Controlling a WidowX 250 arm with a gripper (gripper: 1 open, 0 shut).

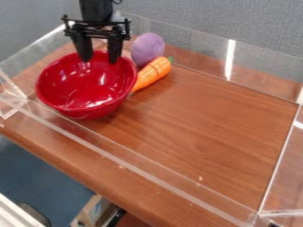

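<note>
My gripper (99, 55) hangs at the top left, just over the far rim of a red bowl (83, 89), its two black fingers apart. Whether anything sits between them is hard to see. A purple round object (148, 48) lies behind the bowl to the right, and an orange carrot (151, 73) lies beside the bowl's right side, partly hidden by it.
Clear low walls surround the wooden table (196, 142). The right and front parts of the table are bare. A grey panel stands behind.
</note>
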